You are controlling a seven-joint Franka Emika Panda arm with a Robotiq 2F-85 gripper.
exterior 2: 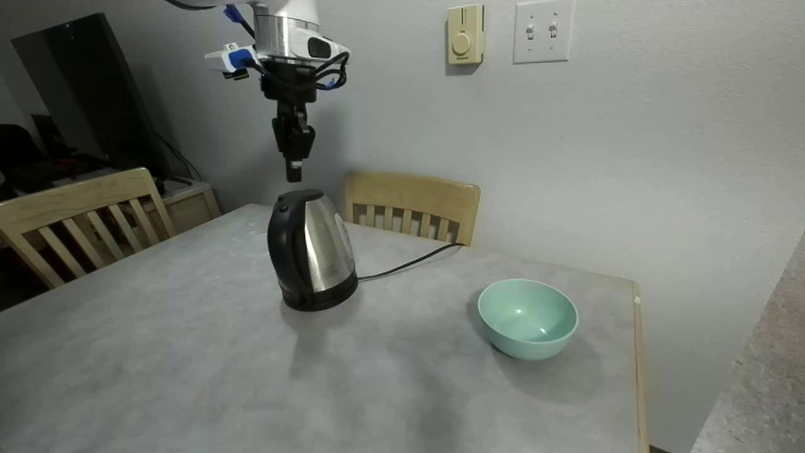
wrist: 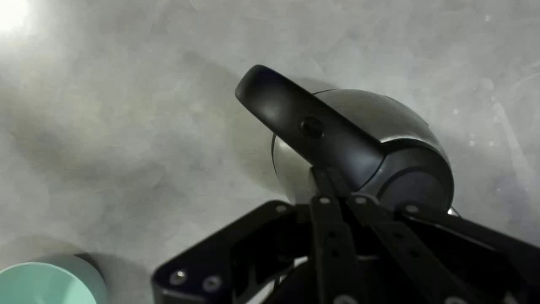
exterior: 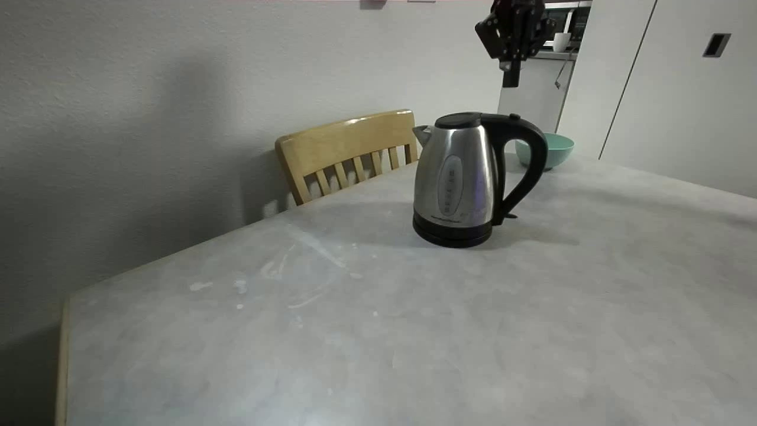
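Observation:
A silver kettle (exterior: 454, 181) with a black lid and handle stands upright on the grey table. My gripper (exterior: 511, 74) hangs above the level of its lid, fingertips pointing down, with a gap between them and the kettle in exterior view 2. There the gripper (exterior 2: 294, 172) is right over the kettle (exterior 2: 328, 245). From the wrist, the shut fingers (wrist: 326, 185) overlap the base of the black handle (wrist: 309, 121), near the lid (wrist: 417, 177). Nothing shows between them.
A mint-green bowl (exterior 2: 528, 321) sits near the table's end, its inside empty. The kettle's black cord (exterior 2: 411, 263) runs to the table edge by a wooden chair (exterior 2: 415, 200). Much of the table (exterior: 355, 341) is bare.

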